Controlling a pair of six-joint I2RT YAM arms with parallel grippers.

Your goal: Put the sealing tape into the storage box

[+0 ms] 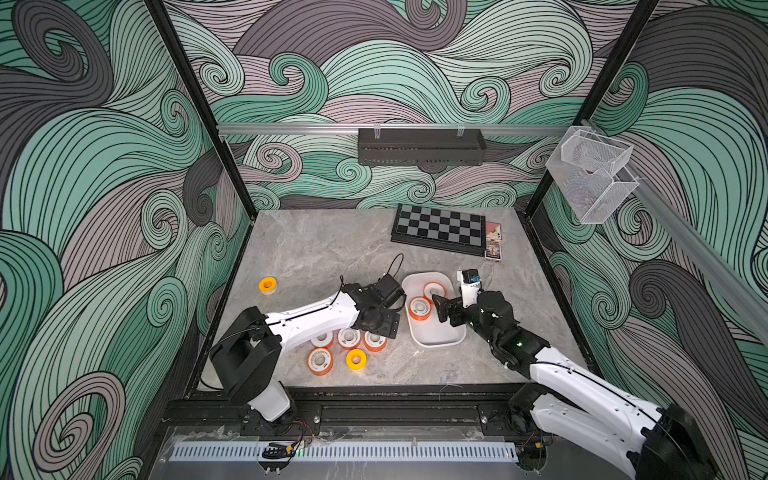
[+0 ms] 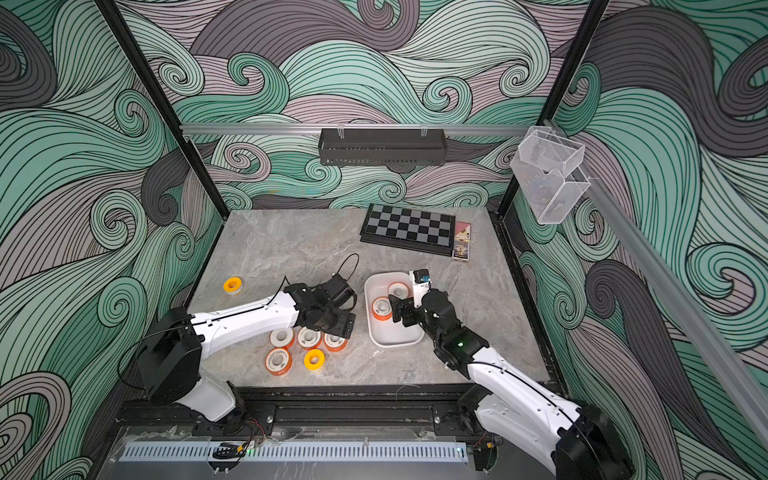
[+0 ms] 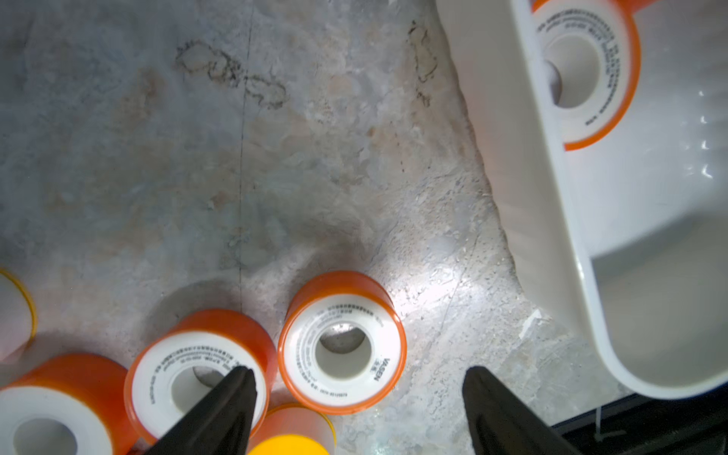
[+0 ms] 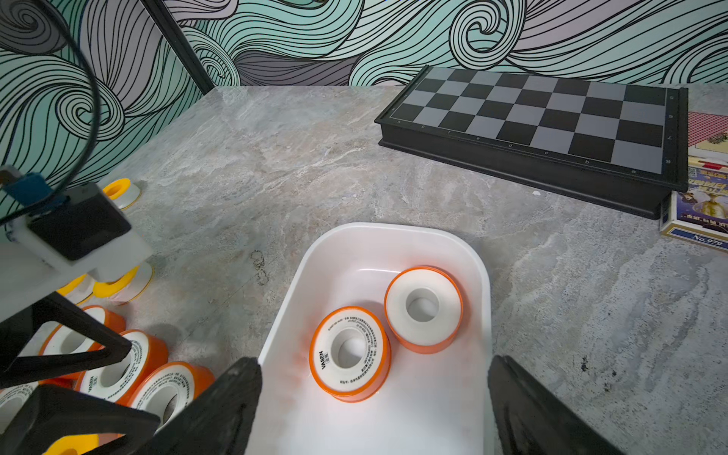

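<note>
The white storage box [image 1: 436, 337] holds two orange-edged tape rolls; in the right wrist view these are a lettered roll [image 4: 349, 353] and a plainer roll [image 4: 423, 308] behind it. Outside, left of the box, several orange-edged rolls stand close together, the nearest being a white-faced roll [image 3: 342, 350]. My left gripper is open above this group, its fingers [image 3: 216, 417] apart with nothing held. Over the box's right side, my right gripper is open too, and nothing is between its fingers. A yellow roll [image 1: 356, 359] lies in front of the group.
A chessboard [image 1: 439, 227] and a card box [image 1: 493, 241] lie at the back right. One yellow roll [image 1: 268, 285] sits alone at the left. The back left of the table is bare. Both arms are close together around the box.
</note>
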